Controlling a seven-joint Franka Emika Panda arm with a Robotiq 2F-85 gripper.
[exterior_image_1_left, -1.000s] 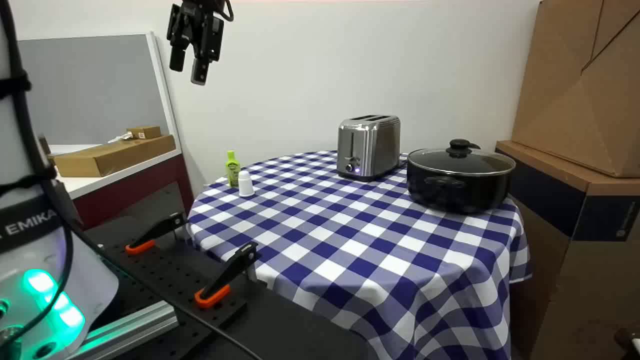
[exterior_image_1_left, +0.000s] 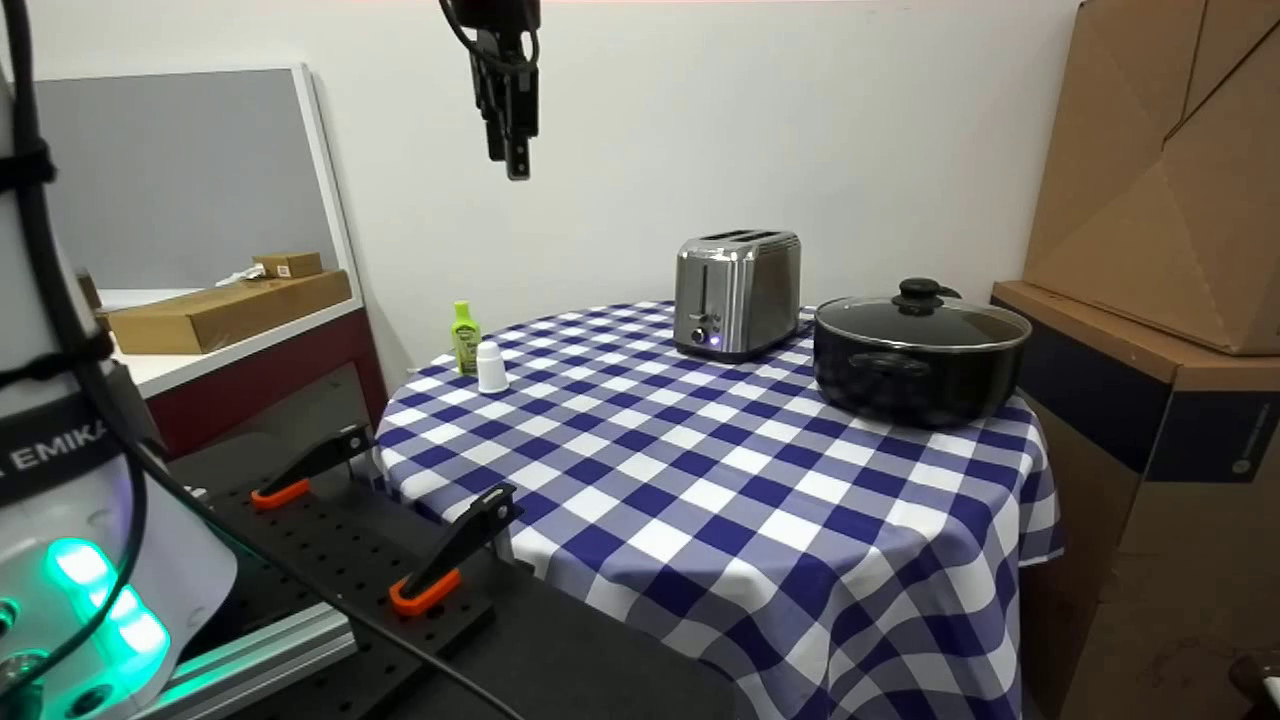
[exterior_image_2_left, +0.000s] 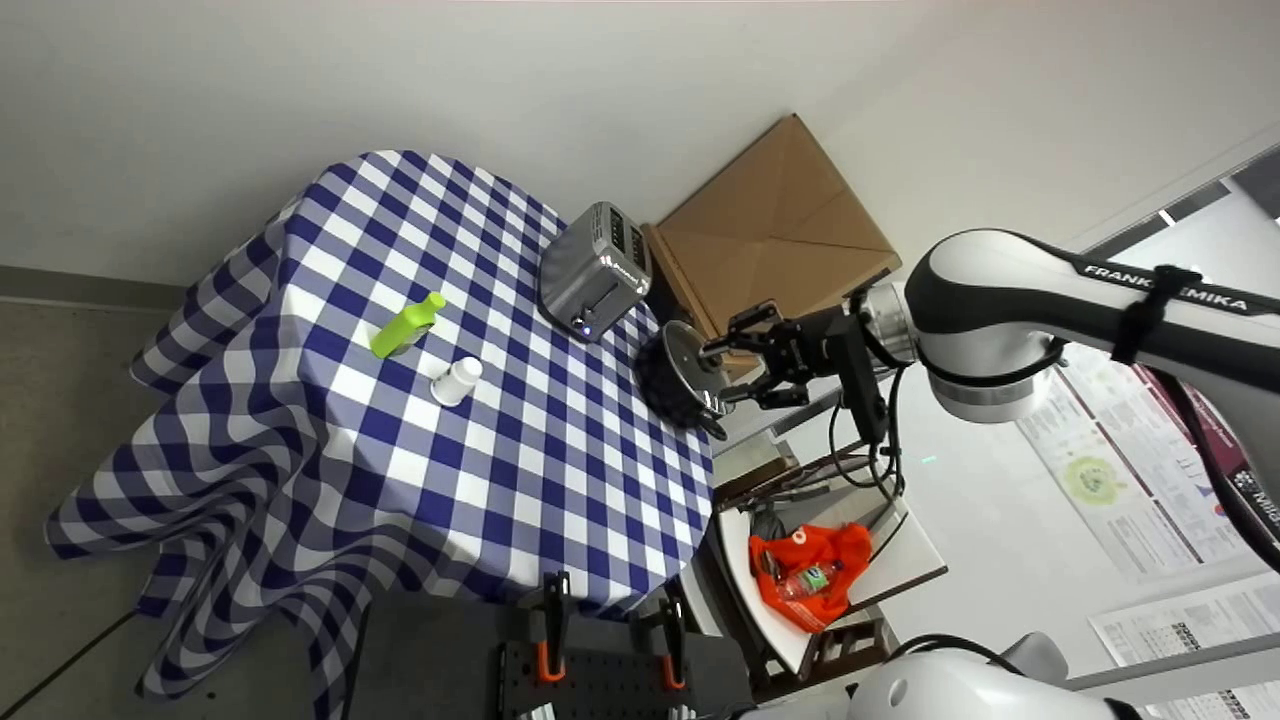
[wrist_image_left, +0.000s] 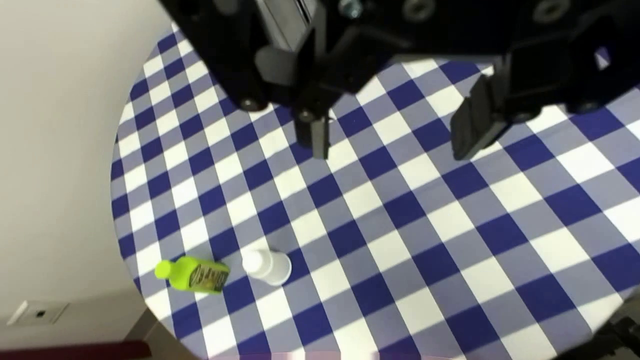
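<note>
High above the checkered table, my gripper (exterior_image_1_left: 506, 168) hangs clear of everything. Between its fingers a wide gap shows in the wrist view, with only tablecloth visible far below. On the table stand a green bottle (wrist_image_left: 198, 275) and, beside it, a white cup-like container (wrist_image_left: 267, 267) with a narrower top. A silver toaster (exterior_image_1_left: 740, 294) stands toward the back, and to its right is a black pot (exterior_image_1_left: 921, 360) with a glass lid. From the second exterior view, my gripper (exterior_image_2_left: 717, 372) overlaps the pot along the line of sight.
Blue and white checks cover the round table (exterior_image_1_left: 672, 480), whose middle and front are bare. Two black clamps with orange pads (exterior_image_1_left: 426, 593) rise at the robot's side. Large cardboard boxes (exterior_image_1_left: 1170, 180) are stacked beyond the pot, and a wall closes off the back.
My gripper has moved to the right in the first exterior view and has turned, so its fingers now line up closer together from there. The objects on the table have stayed put.
</note>
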